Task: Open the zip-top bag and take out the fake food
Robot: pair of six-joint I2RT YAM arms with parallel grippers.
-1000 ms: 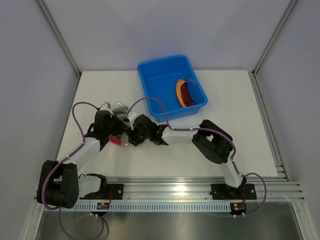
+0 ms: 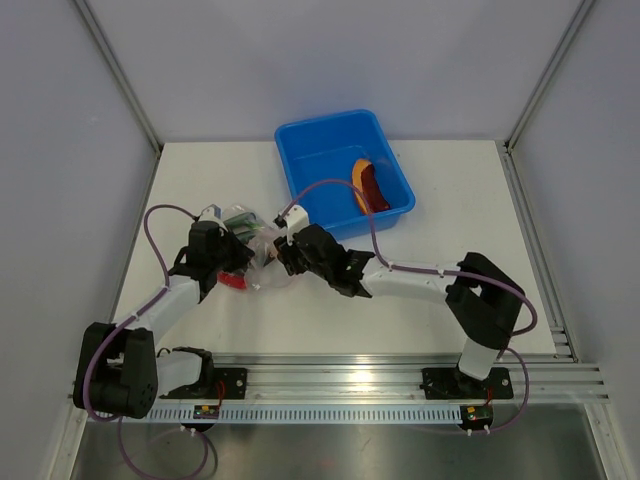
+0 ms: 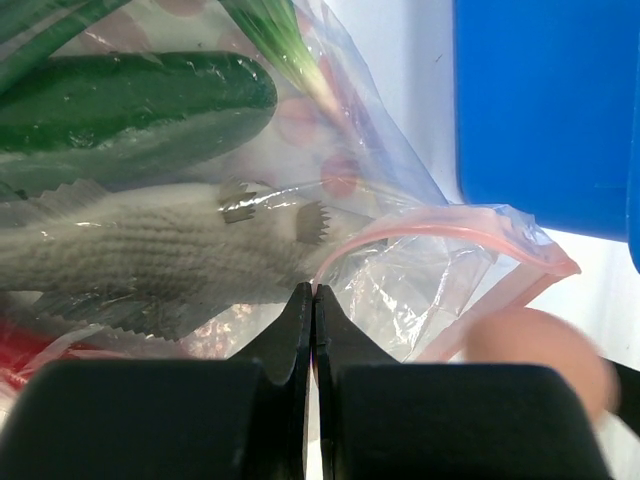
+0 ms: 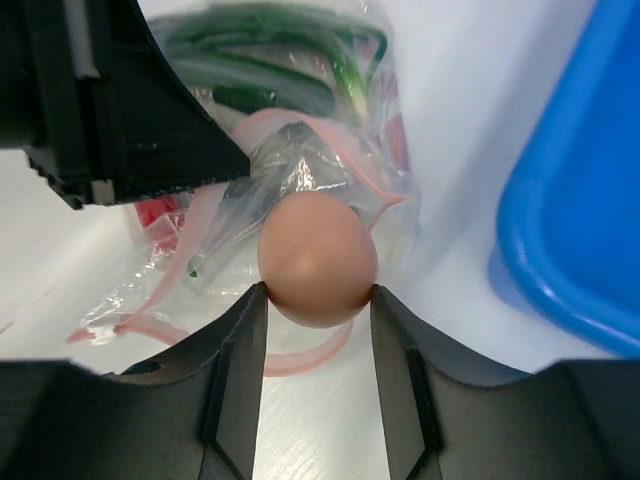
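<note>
A clear zip bag [image 3: 400, 300] with a pink zip strip lies with its mouth open. Inside it show a green cucumber [image 3: 150, 110], a spring onion [image 3: 290, 60], a grey fish [image 3: 170, 245] and something red [image 3: 25, 350]. My left gripper is shut at the bag's mouth, the pink strip running in between its fingertips. An egg-like, brownish round piece [image 4: 318, 255] sits between the fingertips of my right gripper, touched on both sides. In the right wrist view it appears in front of the bag's opening.
A blue bin [image 2: 325, 150] stands behind and right of the bag, holding an orange and dark-red piece [image 2: 370, 187]. Its near wall is close to the right gripper. The table's right side is bare.
My right gripper has drawn back to the right from the bag's mouth, its arm swinging right with it. The left arm has stayed in place.
</note>
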